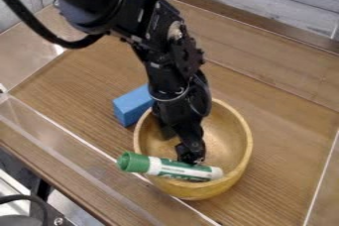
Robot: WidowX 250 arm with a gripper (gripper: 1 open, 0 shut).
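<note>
My black gripper [185,143] reaches down into a yellow bowl [231,131], its tip just above a green and white marker [169,169]. The marker lies across the front of the bowl, its green capped end over the left rim. The gripper is open; what lies between its fingers is hard to make out.
A blue block [131,105] stands left of the bowl, behind the arm. The wooden counter [272,71] is clear at the back and right. A clear plastic edge runs along the front left, with a dark cable at the bottom left corner.
</note>
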